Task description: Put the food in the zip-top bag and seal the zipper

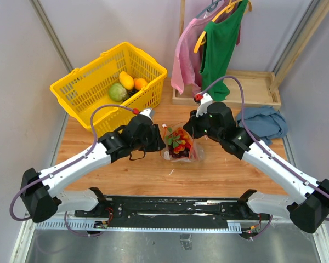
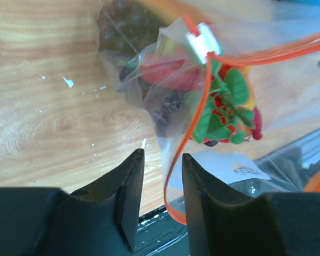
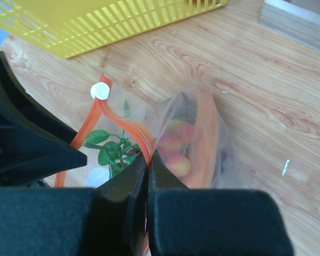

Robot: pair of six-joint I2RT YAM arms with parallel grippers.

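Note:
The clear zip top bag [image 1: 195, 153] lies on the table with its orange-edged mouth spread. Inside it are red and yellow food pieces [image 1: 179, 143], green leaves [image 2: 224, 106] and darker food partly hidden by the film. A white zipper slider [image 2: 204, 41] sits at one end of the orange zipper strip. My left gripper is part open at the bag's left side, the orange edge passing between its fingers without being pinched. On the opposite side my right gripper is shut on the orange edge of the bag.
Behind the left arm stands a yellow basket [image 1: 148, 101] holding a melon [image 1: 118, 92] and other fruit. A wooden rack with hanging clothes [image 1: 225, 52] is at the back, and a blue cloth [image 1: 266, 121] lies at the right. The wooden table in front of the bag is mostly clear.

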